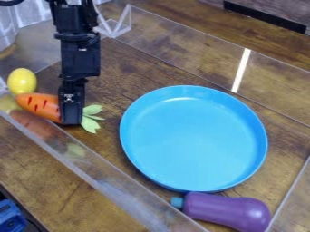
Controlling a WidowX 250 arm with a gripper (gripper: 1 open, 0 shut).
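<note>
My black gripper point(71, 107) reaches down from the top left and is shut on an orange toy carrot point(39, 106) near its green leafy top point(92, 116). The carrot lies low at the left, close to the clear front wall. A large blue plate point(193, 138) sits to the right, apart from the carrot.
A yellow lemon point(22, 81) lies just behind the carrot. A purple eggplant point(229, 211) is at the front right beside the plate. Clear low walls point(103, 178) border the wooden surface. Bare wood is free behind the plate.
</note>
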